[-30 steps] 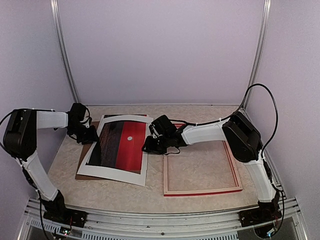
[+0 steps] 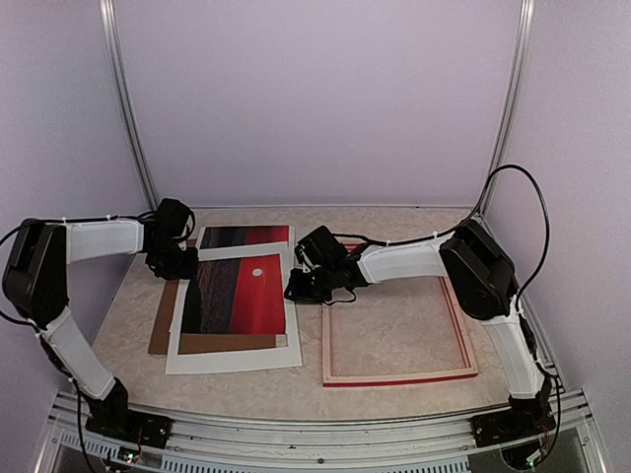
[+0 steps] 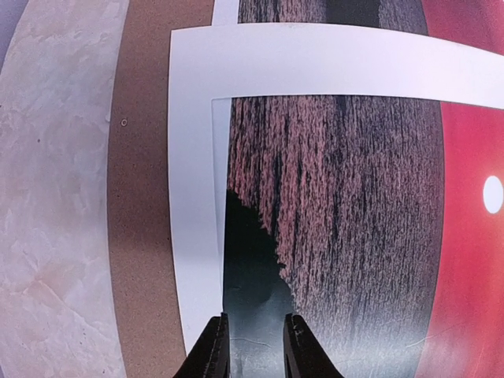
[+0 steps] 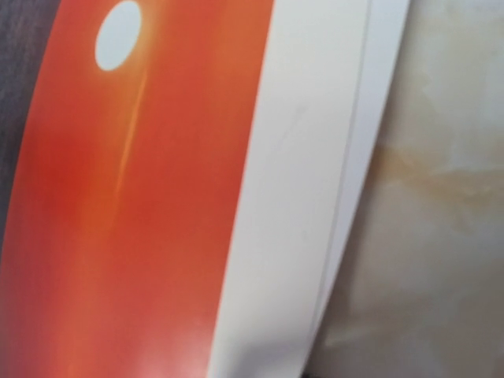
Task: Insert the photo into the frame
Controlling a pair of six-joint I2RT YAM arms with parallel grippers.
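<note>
A red-and-dark photo (image 2: 258, 301) with a white disc and a white mat (image 3: 197, 71) lie at left over a brown board (image 2: 162, 330); the photo's back part shows behind the mat. My left gripper hangs over the photo's dark left part, fingertips apart in its wrist view, whether on anything I cannot tell. My right gripper (image 2: 296, 293) is at the mat's right edge; its fingers are hidden in the right wrist view, where the photo's red part and white border fill the left. The empty frame (image 2: 399, 376), pale with red edges, lies at right.
Bare table (image 2: 128, 330) shows at the left and along the front. Walls close in the sides and back, with a metal rail along the front edge.
The white mat has shifted toward the front, uncovering more of the photo behind. My left gripper is slightly further right than about a second ago; the right has barely moved.
</note>
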